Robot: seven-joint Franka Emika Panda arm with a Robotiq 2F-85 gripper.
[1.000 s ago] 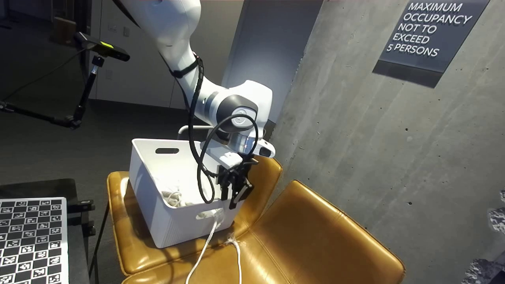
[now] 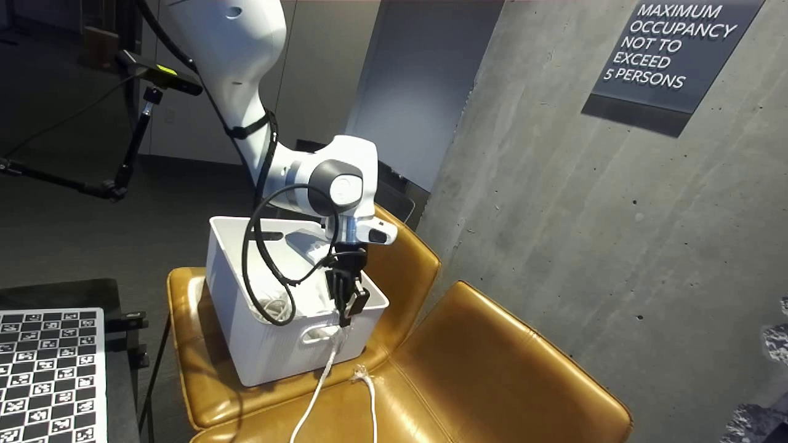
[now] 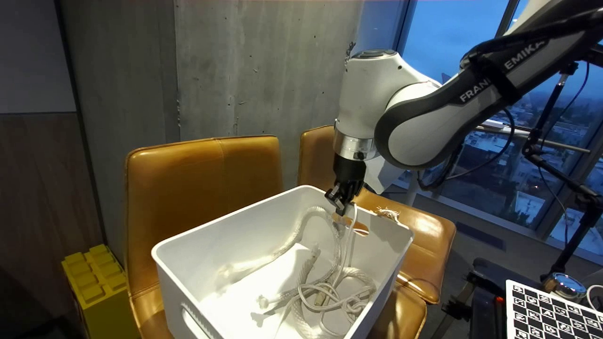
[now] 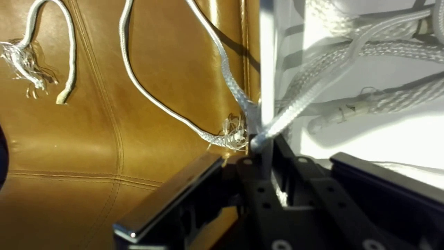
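Note:
The white bin (image 2: 295, 347) stands on a tan leather chair; in exterior view 2 its near opening shows its inside. My gripper (image 2: 345, 319) points down at the bin's handle end. In the wrist view the bin's rim (image 4: 267, 62) runs down between the black fingers, which are shut on it. A white rope (image 4: 299, 100) crosses over the rim right at the fingertips; whether it is pinched too, I cannot tell. More rope (image 3: 333, 294) lies tangled inside the bin. Outside, rope ends (image 4: 166, 108) trail over the seat, some frayed.
A second tan chair (image 2: 510, 369) adjoins on the right, before a concrete wall (image 2: 591, 221). A marker board (image 2: 52, 376) sits at lower left, with a camera on a stand (image 2: 159, 74) behind. A yellow block (image 3: 101, 294) stands beside the chair in exterior view 2.
The arm and gripper have moved left in exterior view 1, and the fingers, spread apart before, have closed together. The bin has shifted slightly to the right.

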